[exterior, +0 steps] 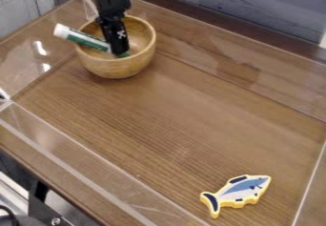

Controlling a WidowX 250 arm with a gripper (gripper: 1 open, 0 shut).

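Note:
A wooden bowl (125, 68) sits at the upper left of the table. My black gripper (111, 44) reaches down into it from the top, shut on a green-and-white tube (79, 38), whose white end pokes out over the bowl's left side. The fingertips are partly hidden among the tube and the bowl.
A yellow-edged blue and white fish shape (237, 192) lies at the lower right. The middle and upper right of the wooden table (192, 115) are clear. Grey walls border the back and left.

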